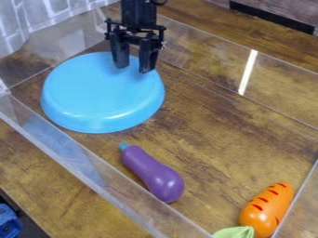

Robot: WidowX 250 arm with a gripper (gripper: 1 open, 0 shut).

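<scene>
My black gripper [133, 54] hangs at the top centre of the camera view, over the back part of a light blue round disc [102, 98], which looks like an upturned plate or lid. Its two fingers stand apart with nothing visible between them. Whether the fingertips touch the disc is unclear. A purple toy eggplant [152, 175] lies in front of the disc, and an orange toy carrot [266, 206] with a pale green top lies at the bottom right.
Clear low walls [70, 164] enclose the wooden work surface [218, 139]. Its middle and back right are clear. A blue object [7, 223] sits outside at the lower left.
</scene>
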